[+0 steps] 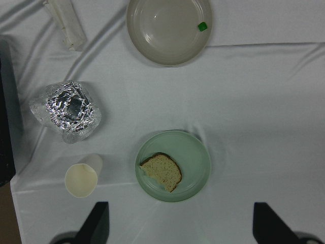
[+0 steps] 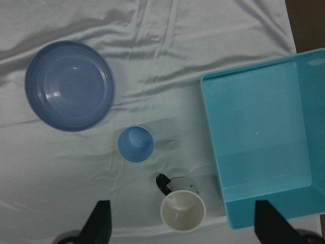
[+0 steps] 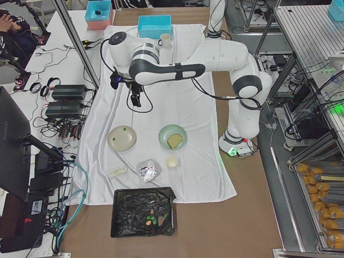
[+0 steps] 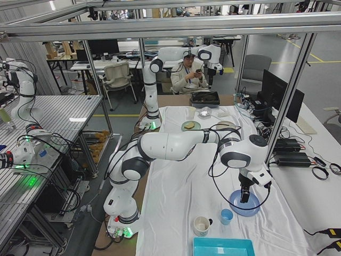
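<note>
My left gripper [image 3: 135, 97] hangs high over the cloth; in the left wrist view its fingers stand wide apart, empty, above a green plate [image 1: 187, 178] with bread [image 1: 161, 170], a white cup [image 1: 81, 180], a foil bundle [image 1: 71, 109] and a beige plate [image 1: 152, 35] with a green bit on it. My right gripper [image 4: 245, 193] is over the far end, open and empty, above a blue plate [image 2: 69, 86], a blue cup [image 2: 136, 144], a white mug [image 2: 183, 211] and a cyan bin [image 2: 256, 132].
A black tray [image 3: 142, 231] with scraps stands at the front edge. A white packet [image 1: 66, 23] lies near the beige plate. Monitors and cables crowd the side table. The middle of the cloth is clear.
</note>
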